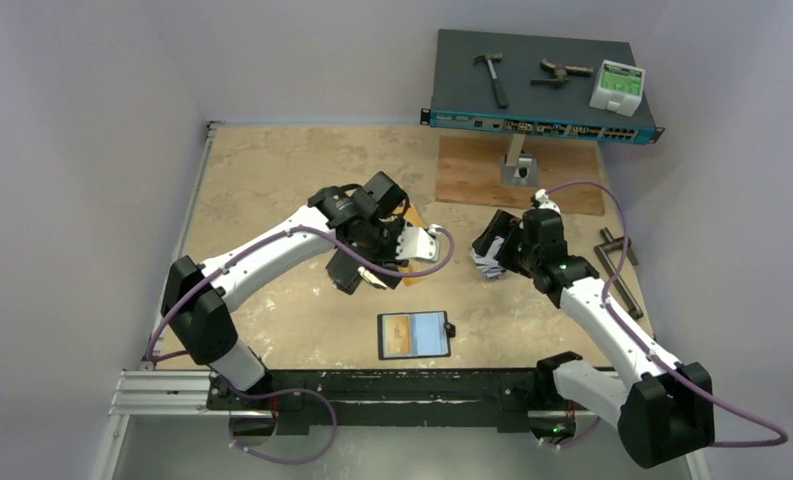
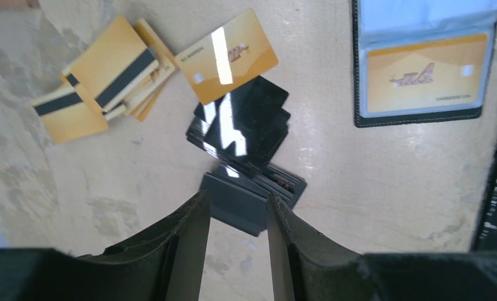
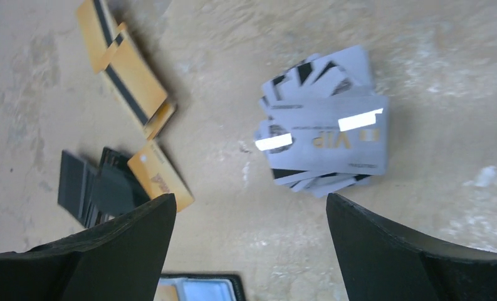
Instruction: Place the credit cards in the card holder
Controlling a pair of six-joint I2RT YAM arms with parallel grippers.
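Observation:
The card holder (image 1: 414, 356) lies flat near the table's front edge, a gold card (image 2: 426, 74) in one side and blue on the other. My left gripper, part open and empty, hovers above the black cards (image 2: 245, 122). Gold cards (image 2: 111, 59) lie in a loose pile, and a single gold card (image 2: 249, 45) overlaps the black ones. In the right wrist view, silver cards (image 3: 324, 128) are fanned in a pile, a VIP card on top. Over that pile hangs my right gripper, wide open with nothing between its fingers.
A dark rack unit (image 1: 542, 85) at the back carries hammers (image 1: 494, 80) and a white-green box (image 1: 618, 88). A wooden board (image 1: 462, 172) lies below it. Metal pipes (image 1: 622, 280) lie at the right edge. The table's left part is bare.

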